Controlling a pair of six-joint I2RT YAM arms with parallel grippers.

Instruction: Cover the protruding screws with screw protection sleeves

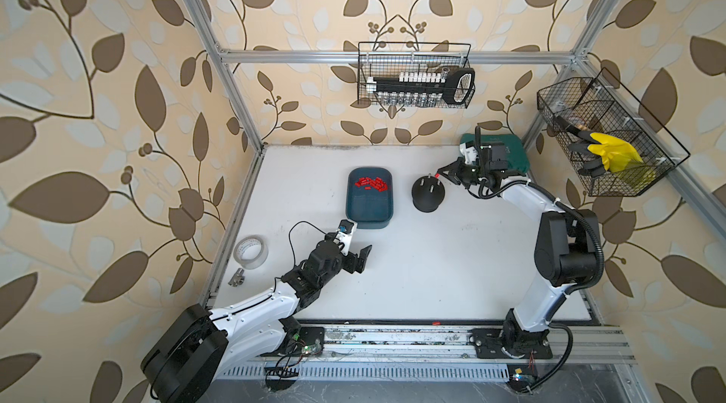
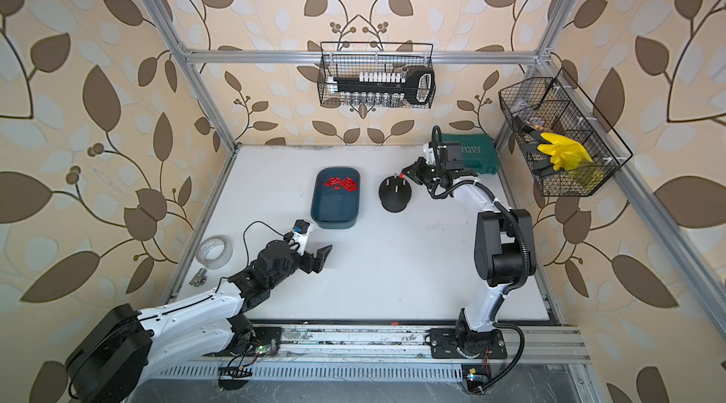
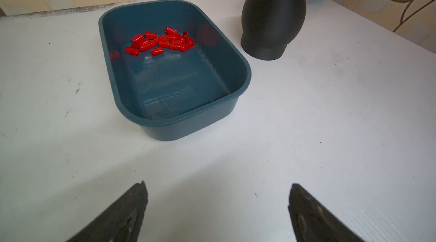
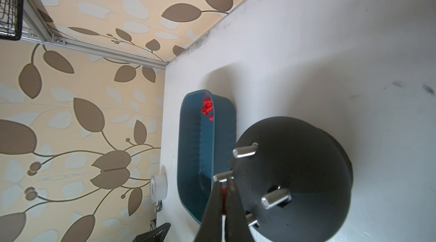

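Note:
A black round stand point(image 4: 293, 176) bears several upright metal screws point(image 4: 274, 197). Beside it a blue tray point(image 3: 174, 121) holds a pile of red sleeves point(image 3: 161, 44) at its far end. My right gripper is shut on a red sleeve, just visible between its fingertips, at the edge of the stand beside the screws; whether it touches a screw I cannot tell. My left gripper stands open and empty over the white table in front of the tray.
A green case point(image 2: 476, 153) lies at the back right. A tape roll point(image 1: 250, 251) and a small metal part point(image 1: 236, 277) lie at the left. Wire baskets hang on the back and right frame. The front right of the table point(image 1: 469, 267) is clear.

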